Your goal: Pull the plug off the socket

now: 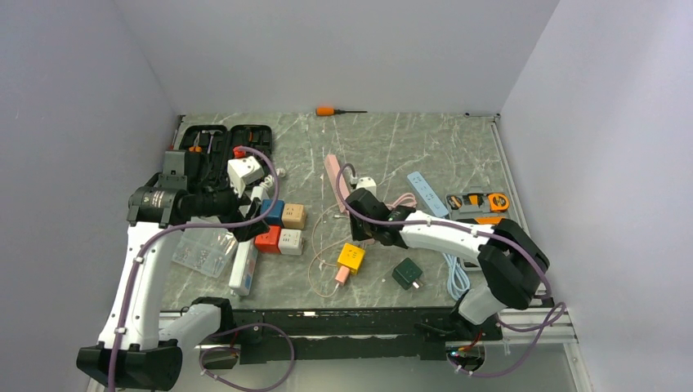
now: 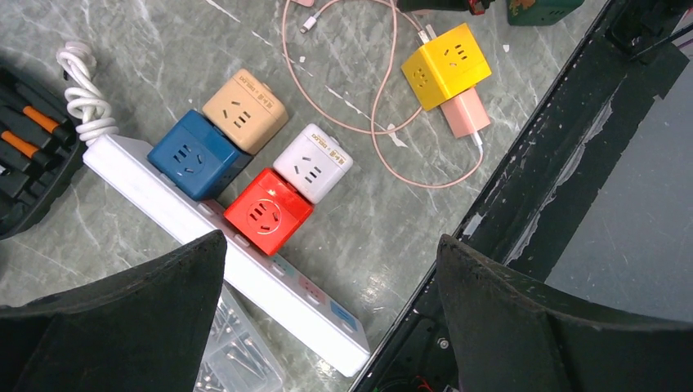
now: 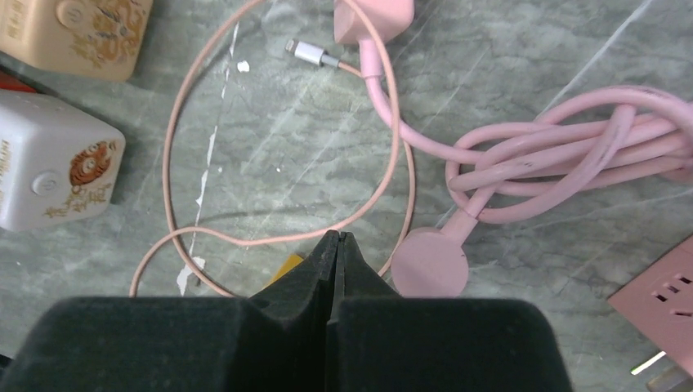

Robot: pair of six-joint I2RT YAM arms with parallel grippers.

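Observation:
The yellow cube socket rests on the table with a pink charger plug against its side. From that plug runs a thin pink cable, looped over the table. In the right wrist view only a corner of the yellow socket shows; the rest is behind my fingers. My right gripper is shut, with nothing visible between its fingertips, and hovers just behind the yellow socket in the top view. Well left of the socket, my left gripper stands open and empty above the white power strip and the red cube socket.
Blue, tan and white cube sockets cluster left of the yellow one. A dark green adapter lies to its right. A bundled pink cord with a round plug lies near my right gripper. Bare table shows at the back.

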